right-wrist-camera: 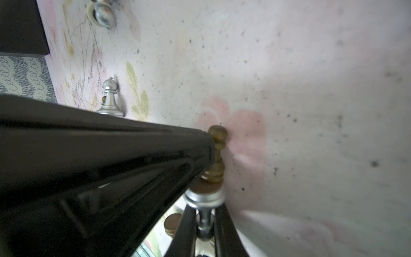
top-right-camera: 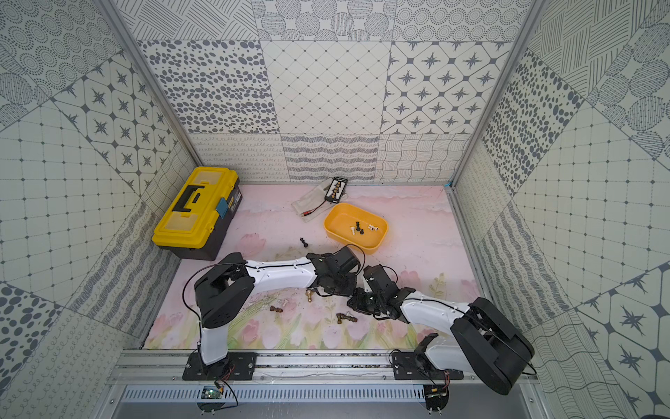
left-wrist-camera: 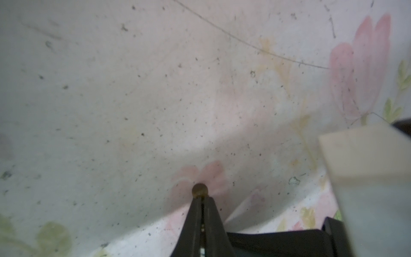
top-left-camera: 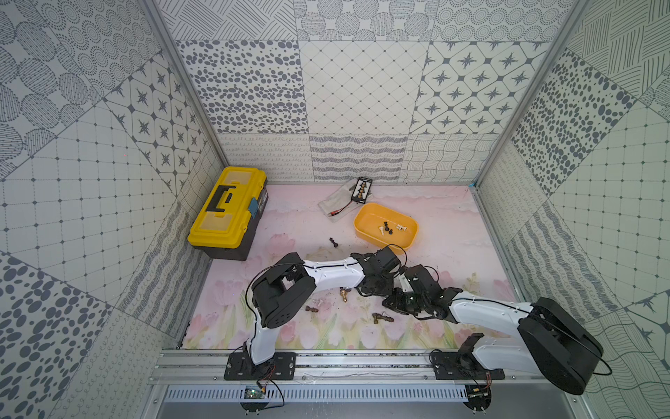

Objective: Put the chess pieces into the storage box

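My left gripper is low at the table's middle, shut, with a small brown round tip just beyond its fingertips. My right gripper is beside it, shut on a silver chess piece point(right-wrist-camera: 204, 197); a gold piece point(right-wrist-camera: 217, 137) shows just beyond, partly behind a black gripper body. A silver pawn point(right-wrist-camera: 110, 100) lies on its side farther off. Gold pieces point(top-left-camera: 344, 294) and darker pieces point(top-left-camera: 382, 317) lie on the near table. A black piece point(top-left-camera: 333, 242) lies farther back. The orange box point(top-left-camera: 370, 237) holds several black and white pieces.
A yellow toolbox point(top-left-camera: 237, 181) stands at the back left. A clear bag point(top-left-camera: 330, 206) and a black package point(top-left-camera: 362, 188) lie behind the orange box. The back right of the table is clear. The two grippers are very close together.
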